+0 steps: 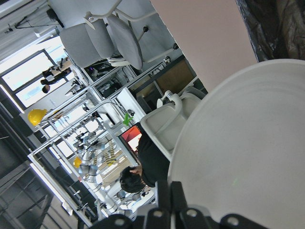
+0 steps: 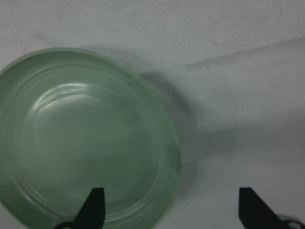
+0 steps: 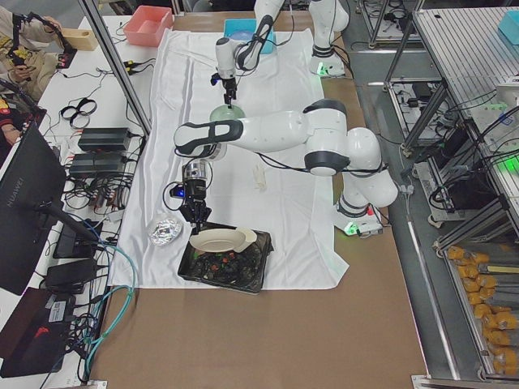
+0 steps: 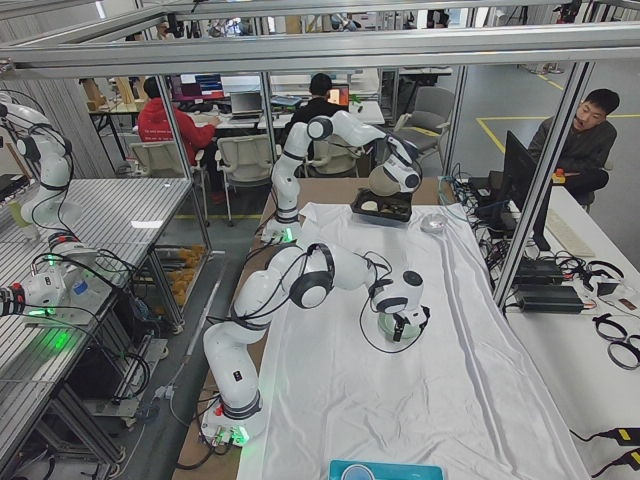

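Observation:
My left gripper (image 3: 195, 223) is shut on a cream plate (image 3: 212, 241), held tilted over a black tray (image 3: 224, 278); the plate fills much of the left wrist view. A second cream piece (image 3: 249, 236) shows in the tray. My right gripper stands open above a green plate (image 2: 81, 143) on the white cloth, its fingers either side of that plate's near right rim.
A foil-like item (image 3: 165, 231) lies left of the black tray, a pale glove-like item (image 3: 259, 178) on the cloth. A blue bin (image 4: 400, 470) sits at the right arm's end of the table. The cloth around the green plate is mostly clear.

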